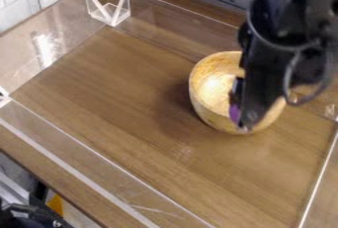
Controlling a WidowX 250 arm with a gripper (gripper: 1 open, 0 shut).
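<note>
My gripper (254,109) hangs at the right of the camera view, blurred, over a light wooden bowl (211,82) and hiding much of its right side. A purple object (235,114) shows at the gripper's tip, held by it, inside the bowl's outline; how deep it sits is unclear.
The wooden table (113,114) is clear to the left and front of the bowl. Clear plastic edging runs along its sides, with a white bracket (109,7) at the back left and a grey wall behind.
</note>
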